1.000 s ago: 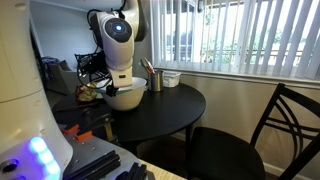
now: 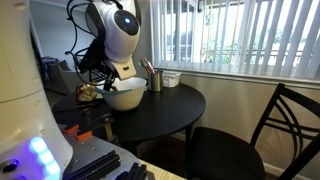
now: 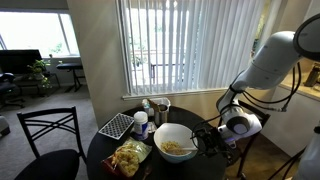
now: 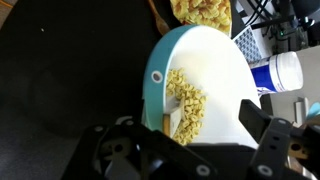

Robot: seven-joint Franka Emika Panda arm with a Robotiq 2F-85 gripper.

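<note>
A large white bowl [image 4: 222,60] with a pale blue-green outer side stands on the dark round table. Pale yellow bits [image 4: 190,105] lie at its bottom, with a small white piece among them that I cannot identify. My gripper is open, its two dark fingers spread wide across the near part of the wrist view. Nothing shows between them except the bowl and its contents behind. From the side, the bowl [image 3: 184,133] is seen just left of the arm, and in the other exterior view the bowl [image 2: 127,96] is below the arm.
An opened bag of snacks [image 3: 126,158] lies close to the bowl. Behind stand a white bottle [image 3: 141,126], a metal pot [image 3: 160,113] and a white rack [image 3: 115,126]. A brown wooden handle [image 4: 158,18] lies beside the bowl. Much of the table's right side [image 2: 180,105] is bare.
Over the last second the arm has moved left and slightly up in exterior view 1. The bowl stays where it was.
</note>
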